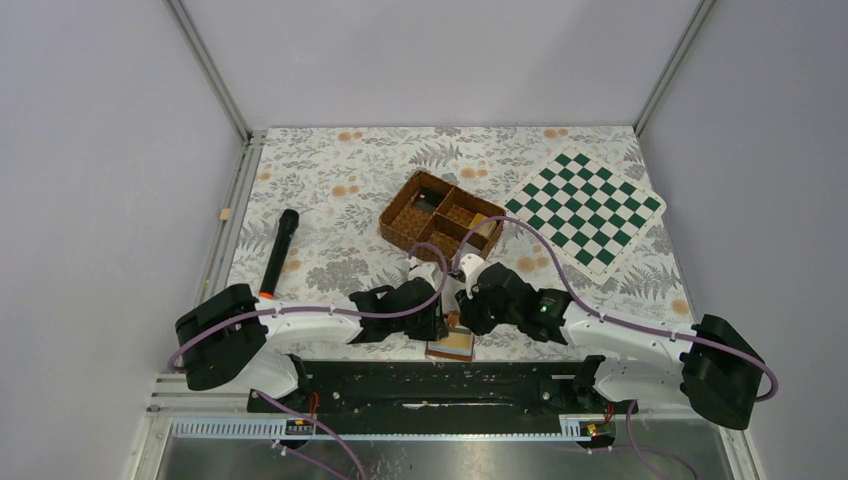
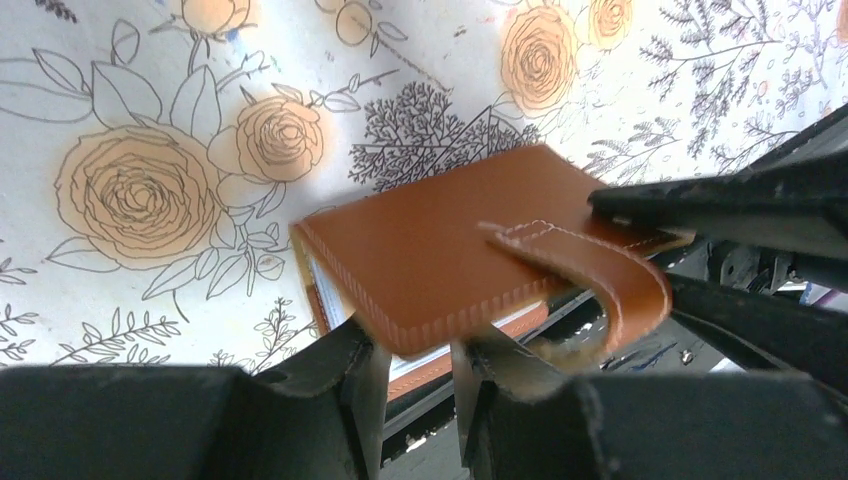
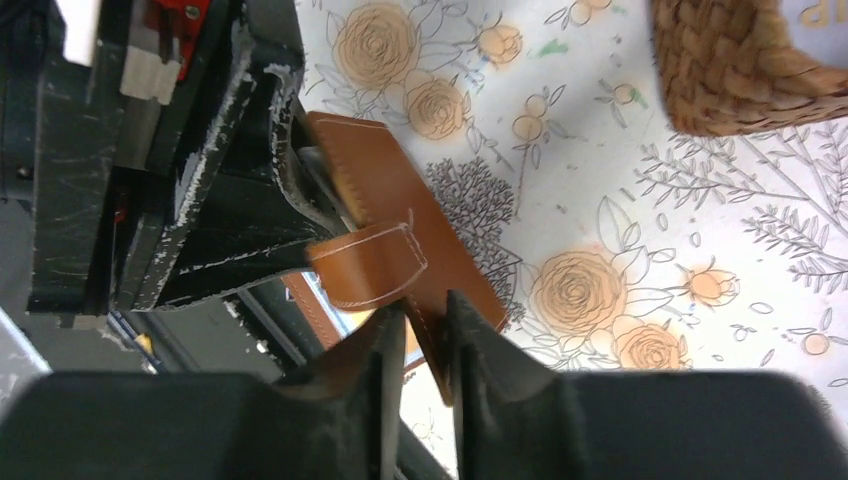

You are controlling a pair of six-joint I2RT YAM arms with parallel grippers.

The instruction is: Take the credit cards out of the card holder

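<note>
A brown leather card holder (image 1: 450,353) lies at the table's front edge between both arms. Its flap with a stitched strap (image 2: 590,265) is lifted off the body, and pale card edges (image 2: 337,300) show beneath. My left gripper is shut on the holder, gripping near a corner of the flap. In the right wrist view, my right gripper has its fingertips apart, with the flap's edge (image 3: 432,355) in the gap beside the strap. Part of the holder is hidden behind the left gripper there.
A woven basket (image 1: 399,233) with compartments stands just behind the grippers, a yellow card (image 1: 483,223) inside. A green-and-white checkered mat (image 1: 585,212) lies at right, a black microphone (image 1: 281,250) at left. Both grippers are close together. The back left of the table is free.
</note>
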